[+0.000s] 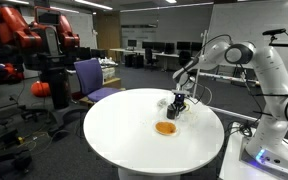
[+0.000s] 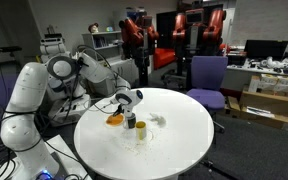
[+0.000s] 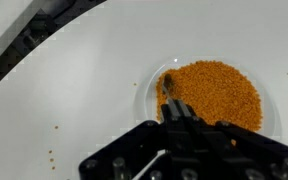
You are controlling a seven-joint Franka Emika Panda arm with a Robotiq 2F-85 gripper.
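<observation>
A white plate (image 3: 271, 108) holds a spread of small orange grains (image 3: 219, 92), and the same plate of orange (image 1: 165, 128) lies on the round white table in exterior view 1. My gripper is above the plate in the wrist view, its black fingers together. A thin dark spoon-like utensil (image 3: 168, 84) sticks out from the fingertips over the left part of the grains. Its handle is mostly hidden by the fingers. Exterior view 2 shows the orange grains (image 2: 114, 120) on the table's left side.
A dark cup (image 1: 171, 114) stands behind the plate. In exterior view 2 a yellow cup (image 2: 141, 131) is to the right of the plate. A few stray grains lie on the table (image 3: 84, 100). The table's front half is clear.
</observation>
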